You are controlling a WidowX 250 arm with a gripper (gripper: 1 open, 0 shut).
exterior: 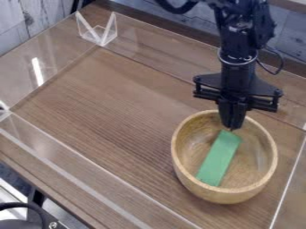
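A beige round bowl [257, 174] sits on the wooden table at the lower right. Inside it lies a green oblong object [219, 158]. The black gripper [233, 119] hangs over the back part of the bowl, pointing down, its tip near the upper end of the green object. Its fingers are close together and hold nothing.
The wooden table [107, 107] is clear to the left of the bowl. A clear plastic V-shaped piece [98, 29] stands at the back left. Black cable or hardware shows at the lower left corner, and the table's right edge is close to the bowl.
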